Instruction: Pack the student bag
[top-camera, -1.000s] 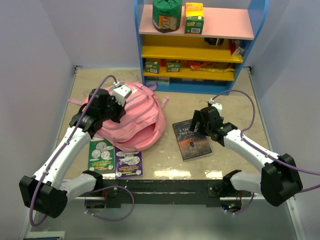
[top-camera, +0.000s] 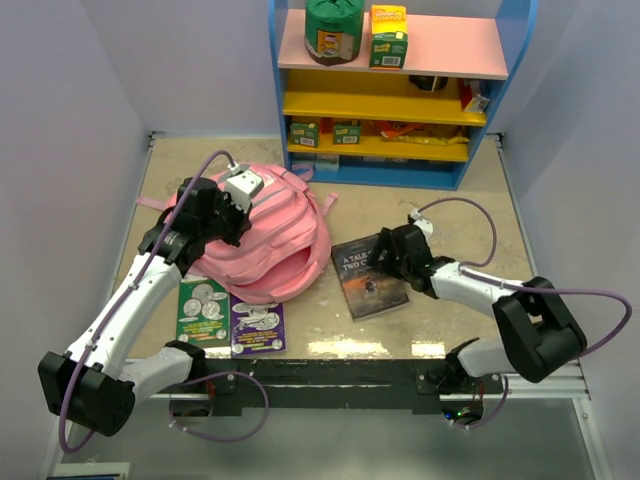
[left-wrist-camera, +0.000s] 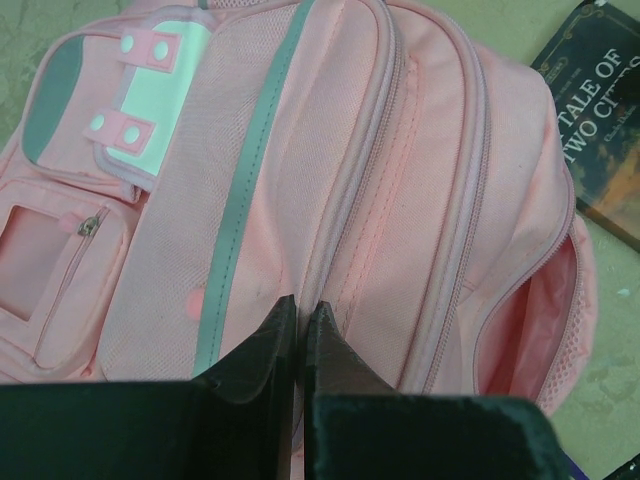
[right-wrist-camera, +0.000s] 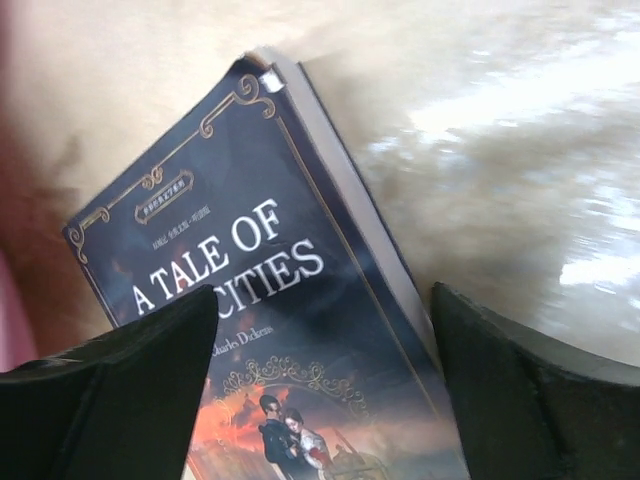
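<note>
A pink bag (top-camera: 275, 235) lies on the floor at the left, and its front pocket (left-wrist-camera: 525, 330) gapes. My left gripper is shut on a fold of the bag's fabric beside a zipper. Right of the bag, the dark book (top-camera: 368, 285) titled A Tale of Two Cities lies flat. Over this book, my right gripper stands part open, one fingertip (right-wrist-camera: 180, 335) above the cover and the other fingertip (right-wrist-camera: 470, 320) by its page edge. Whether the fingers touch the book cannot be told.
A green book (top-camera: 203, 312) and a purple book (top-camera: 257, 328) lie in front of the bag, partly covered by it. Behind stands a blue shelf (top-camera: 370, 172) with boxes. Open floor (top-camera: 460, 230) lies to the right.
The right gripper came down over the book and moved left. The book has shifted a little to the left with it, towards the bag. The left arm and bag stay put.
</note>
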